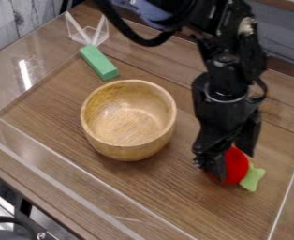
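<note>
A dark robot arm reaches down from the top to my gripper (226,150), whose black fingers are spread around a red rounded object (231,172) at the right of the table. A pale green piece (251,179) sticks out from under or behind the red object at its lower right. The red object is partly hidden by the fingers.
A tan wooden bowl (128,119) sits left of the gripper. A green block (97,62) lies at the back left, near a white wire-like shape (90,30). The front of the wooden table (99,202) is clear.
</note>
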